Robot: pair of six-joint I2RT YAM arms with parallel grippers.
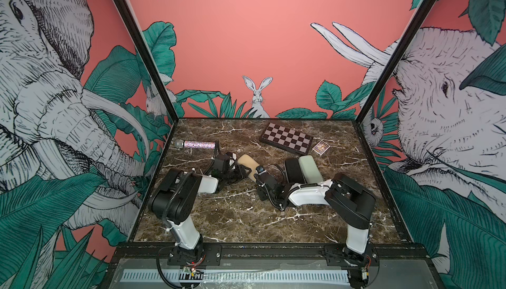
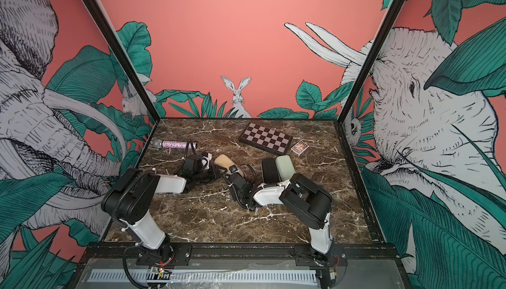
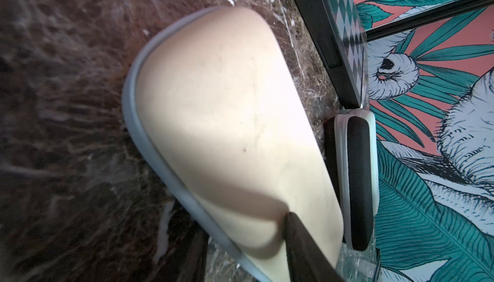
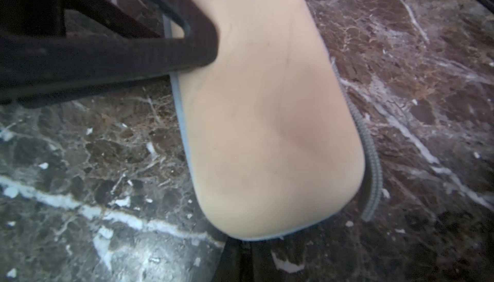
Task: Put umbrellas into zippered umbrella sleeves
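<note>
A beige sleeve (image 1: 246, 161) with a grey zipper edge lies near the middle of the table, between the two arms. My left gripper is at one long side of it. One finger is by the zipper edge and the other over the beige face (image 3: 231, 102), with a gap between them. At the sleeve's rounded end, my right gripper has its fingertips close together; whether they pinch anything is hidden. A grey cord or strap (image 4: 371, 179) runs beside the sleeve. A sparkly pink cylinder (image 1: 199, 144), possibly a folded umbrella, rests at the back left.
Right of the grippers lie a black case (image 1: 293, 170) and a pale green case (image 1: 310, 169), side by side. A checkered board (image 1: 287, 138) and a small card box (image 1: 321, 147) are at the back. The front of the table is mostly clear.
</note>
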